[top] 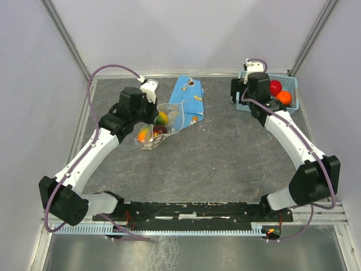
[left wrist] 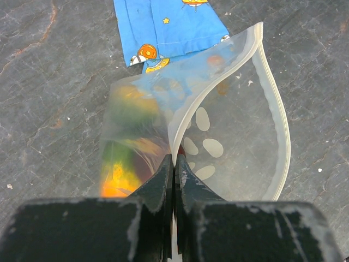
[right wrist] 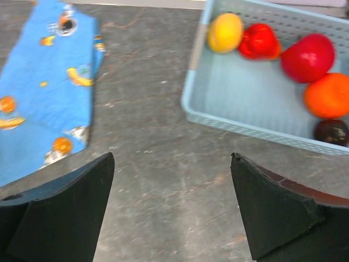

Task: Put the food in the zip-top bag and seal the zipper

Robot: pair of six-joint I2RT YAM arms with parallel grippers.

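Note:
The clear zip top bag (top: pixel 174 121) stands with its mouth spread, several pieces of toy food inside, among them an orange and green one (left wrist: pixel 122 164) and a dark round one (top: pixel 160 129). My left gripper is shut on the bag's rim. Above the table, near the basket's left end, my right gripper is open with nothing between its fingers. The light blue basket (right wrist: pixel 240 124) holds a yellow fruit (right wrist: pixel 224 33), a red pepper (right wrist: pixel 259 41), a red round fruit (right wrist: pixel 308 58), an orange (right wrist: pixel 328 95) and a dark round item (right wrist: pixel 331 131).
A folded blue cloth (top: pixel 188 100) with cartoon prints lies behind the bag. Between bag and basket the dark table (top: pixel 220 152) is bare. A wall closes off the back.

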